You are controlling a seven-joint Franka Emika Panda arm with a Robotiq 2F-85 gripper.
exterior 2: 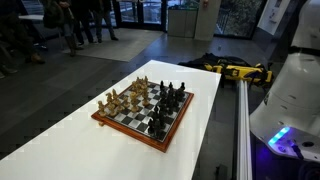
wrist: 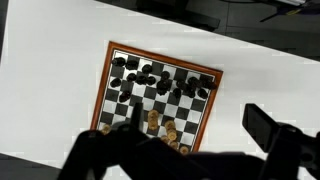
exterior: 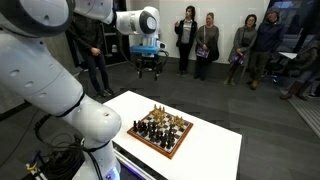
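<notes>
A brown-framed chessboard (exterior: 166, 152) lies flat on the white table. Black pieces (exterior: 150, 133) crowd the side nearer my arm's base, and tan pieces (exterior: 176, 121) stand toward the far side. The second exterior view shows the tan pieces (exterior 2: 125, 97) at left and the black pieces (exterior 2: 172, 96) at right. High above the table hangs my gripper (exterior: 146, 78), its fingers wide apart with nothing between them. From the wrist, the board (wrist: 112, 46) shows below and between the two dark fingers; the left one hides part of its lower middle, though some tan pieces show near the picture's bottom area.
The white table (exterior: 210, 150) is bare around the board. Several people (exterior: 207, 42) stand along the wall beyond it. Dark cables (exterior: 65, 160) lie beside the arm's base. Open grey floor (exterior 2: 50, 120) borders the table.
</notes>
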